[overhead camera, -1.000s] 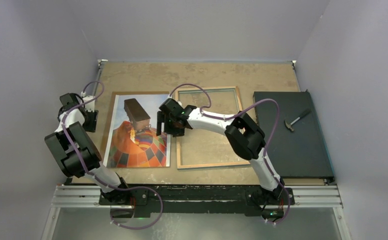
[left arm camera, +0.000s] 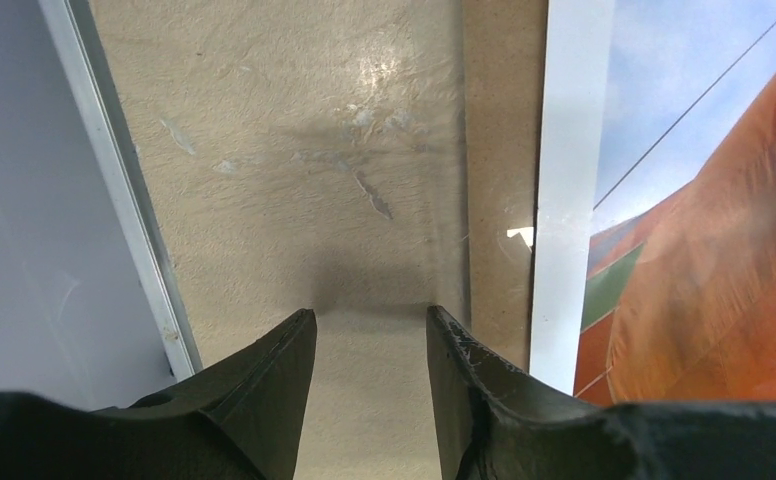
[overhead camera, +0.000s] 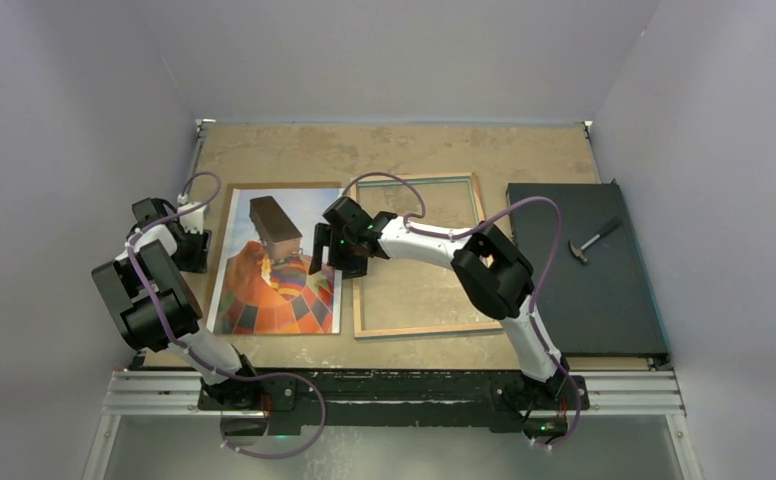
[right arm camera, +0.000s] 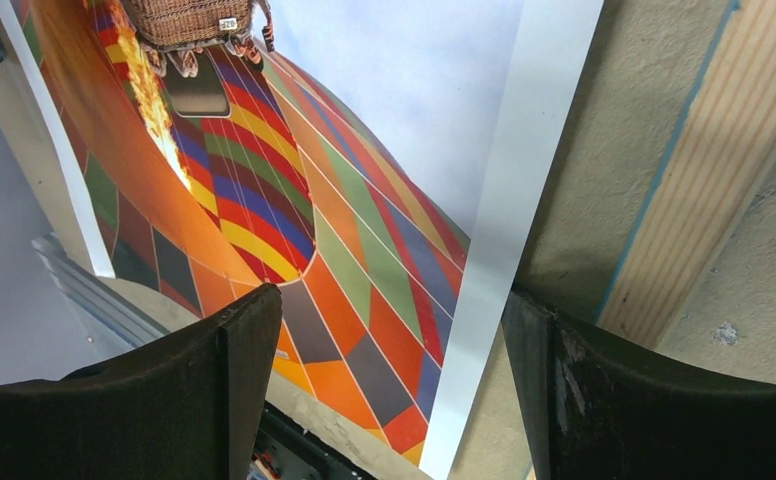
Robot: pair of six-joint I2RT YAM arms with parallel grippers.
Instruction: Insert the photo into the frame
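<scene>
The balloon photo (overhead camera: 276, 300) with white margins lies on a brown backing board at the left of the table. The wooden frame (overhead camera: 419, 332) with glass lies right of it. My left gripper is low over the bare board just left of the backing's edge, fingers part open, nothing between them. My right gripper is over the photo's right margin (right arm camera: 499, 190), fingers apart, the right fingertip at that edge beside the frame's wooden side; whether it touches the photo is unclear.
A dark mat (overhead camera: 574, 300) with a hammer (overhead camera: 592, 240) lies at the right. Walls enclose the board (overhead camera: 404, 145) at back and sides, with free room along the back.
My left gripper has moved slightly toward the photo and toward the front. The right gripper is almost where it was, shifted very slightly. The photo has not visibly moved.
</scene>
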